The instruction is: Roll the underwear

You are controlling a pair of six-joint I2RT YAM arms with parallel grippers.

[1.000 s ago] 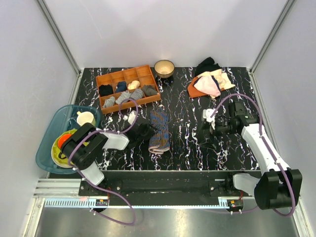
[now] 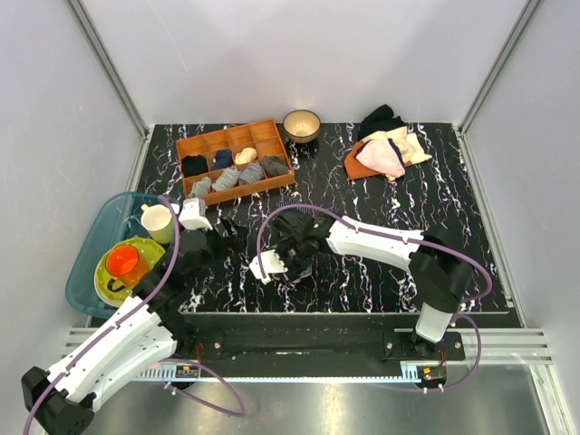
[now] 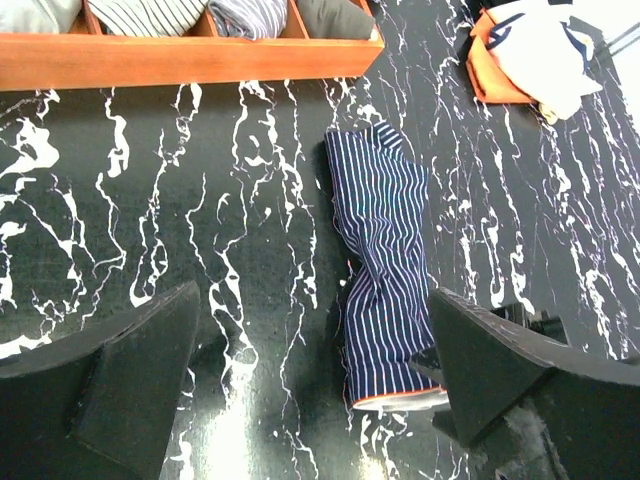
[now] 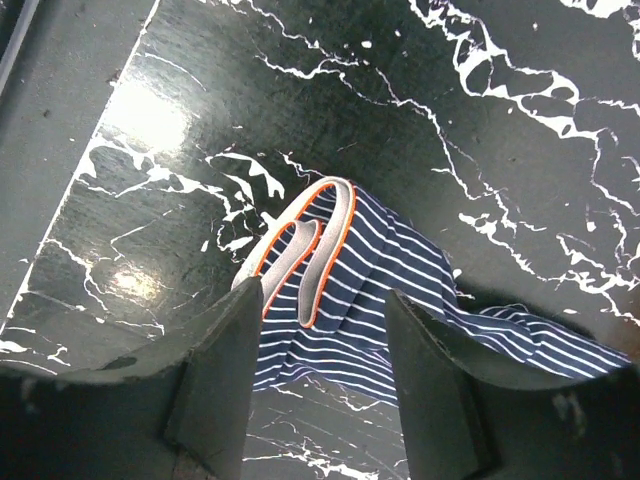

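Note:
The striped navy underwear (image 3: 380, 250) lies folded into a long strip on the black marble table, its white and orange waistband (image 4: 338, 230) at the near end. My right gripper is over that waistband end, part open, with the cloth below between its fingers; in the top view the right arm hides much of it. My left gripper is open, to the left of the underwear, with nothing between its fingers.
An orange divided box (image 2: 233, 136) with rolled garments stands at the back left, a bowl (image 2: 301, 125) beside it. A cloth pile (image 2: 385, 154) lies back right. A blue bin (image 2: 91, 263) with dishes is at far left.
The right arm has swept leftward from the right side onto the underwear's near end. The left arm has drawn back toward the left and front.

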